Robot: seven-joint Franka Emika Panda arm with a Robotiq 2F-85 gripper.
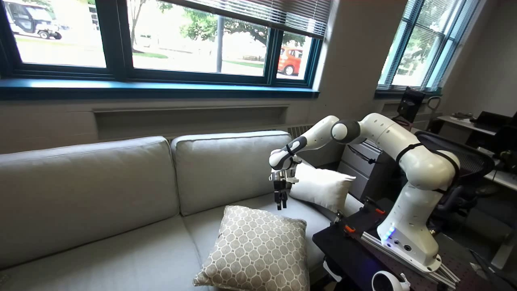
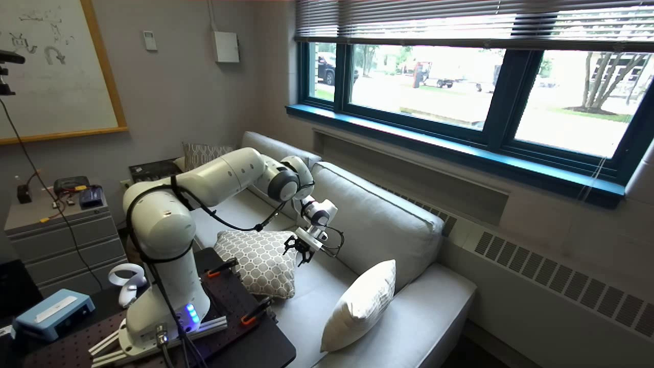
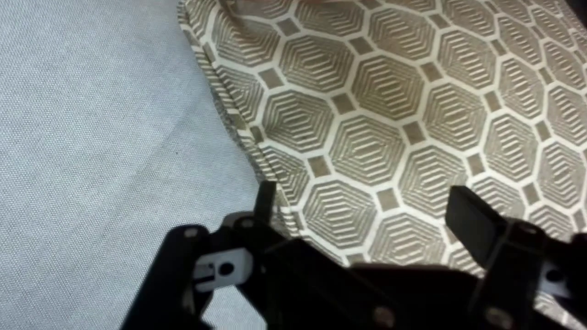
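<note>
A beige pillow with a white honeycomb pattern (image 1: 259, 249) lies tilted on the sofa seat (image 1: 145, 247). My gripper (image 1: 281, 206) hangs, fingers down, by the pillow's far edge. In the wrist view the gripper stands open, its two fingers (image 3: 476, 225) well apart. The patterned pillow (image 3: 374, 137) shows beyond and between them, its piped edge running near the left finger. Nothing is held. Whether the fingertips touch the fabric I cannot tell. A plain white pillow (image 2: 361, 306) rests at the sofa's end, apart from the gripper.
Cushioned sofa backs (image 1: 232, 169) rise behind the gripper. The black table (image 1: 339, 242) with the arm's base and orange-handled clamps (image 2: 250, 316) borders the sofa's front. To the left, the seat is clear. Another patterned pillow (image 2: 205, 154) sits at the sofa's far end.
</note>
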